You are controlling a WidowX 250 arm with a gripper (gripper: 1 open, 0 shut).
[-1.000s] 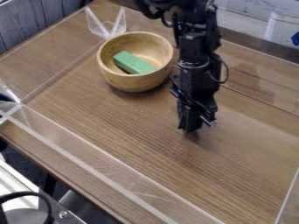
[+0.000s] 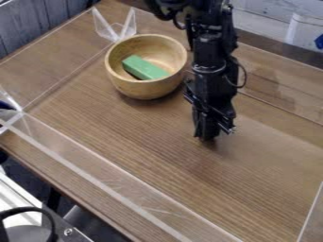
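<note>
My black gripper (image 2: 205, 130) points down at the wooden table (image 2: 190, 189), its tip low at the tabletop right of a tan bowl (image 2: 132, 90). Its fingertips look shut, with nothing visible between them. A green block (image 2: 145, 69) lies inside the bowl.
Clear plastic edging runs along the left of the table, with a folded clear piece at the back behind the bowl. The front and right of the tabletop are clear. A white wall stands at the back right.
My gripper has shifted very slightly; the bowl and block stay where they were.
</note>
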